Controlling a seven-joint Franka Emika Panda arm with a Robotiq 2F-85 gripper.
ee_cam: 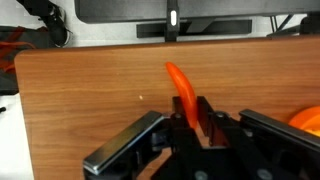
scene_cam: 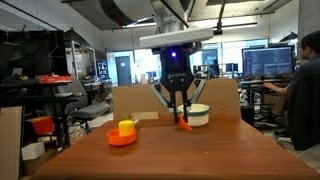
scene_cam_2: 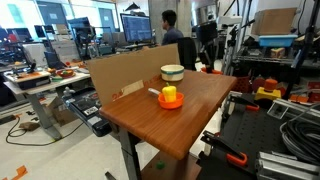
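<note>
A slender orange-red carrot-like item (ee_cam: 180, 85) is pinched by my gripper, which is shut on it in the wrist view. One tapered end sticks out past the fingertips, over the wood. In exterior view 1 the item (scene_cam: 185, 124) hangs from my gripper (scene_cam: 181, 117), in front of the white pot (scene_cam: 200, 117). To its left sits an orange bowl (scene_cam: 122, 139) with a yellow object (scene_cam: 127, 128) in it. Exterior view 2 shows the same bowl (scene_cam_2: 171, 103) and the yellow object (scene_cam_2: 169, 92) on the table's near end, with the gripper at the far end.
The wooden table (scene_cam_2: 160, 125) is mostly bare. A brown cardboard panel (scene_cam_2: 120, 78) stands along one side, near the pot. Part of the orange bowl (ee_cam: 308, 121) shows at the wrist view's right edge. A person (scene_cam: 302, 95) sits at the right, beyond the table.
</note>
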